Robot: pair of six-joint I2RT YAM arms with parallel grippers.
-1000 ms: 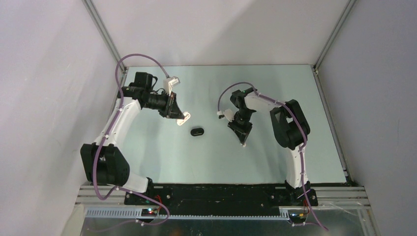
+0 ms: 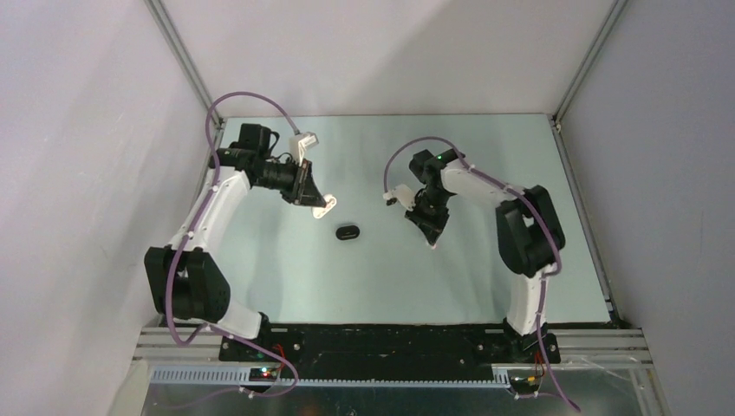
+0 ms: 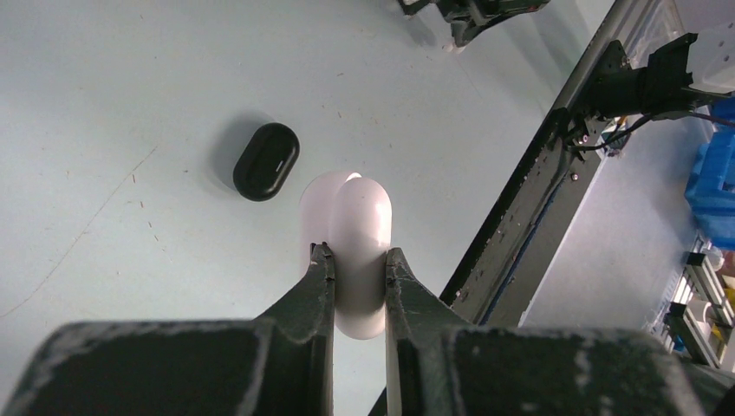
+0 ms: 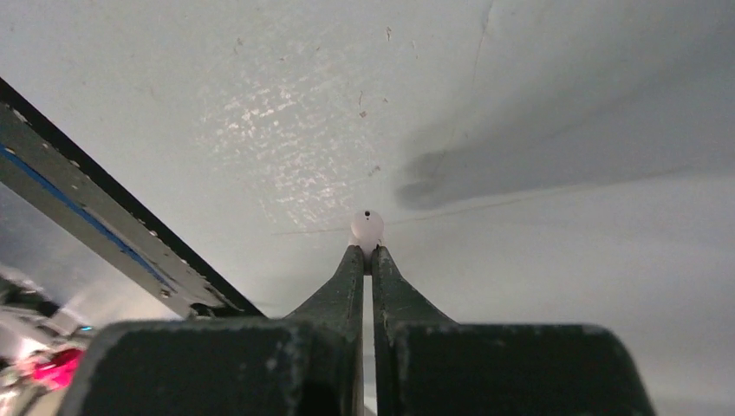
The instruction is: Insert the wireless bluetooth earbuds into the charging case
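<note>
The white charging case (image 3: 361, 260) is pinched in my left gripper, and its lid appears raised in the top view. A white earbud (image 4: 367, 227), with a small dark dot on its head, is gripped at the tips of my right gripper. The earbud hangs clear of the table, its shadow lying apart from it. From above, the case (image 2: 324, 207) is at centre left and the right gripper (image 2: 432, 241) is to its right. The slots inside the case are too small to make out.
A black rounded case (image 3: 266, 162) lies on the table (image 2: 373, 286) between the two arms, just in front of the white case. The table's middle and front are otherwise bare. A dark rail (image 2: 381, 347) runs along the front edge.
My right gripper has risen from the table with the earbud, whose shadow has separated from it. The right arm has swung slightly outward and back. The left gripper and white case are nearly still.
</note>
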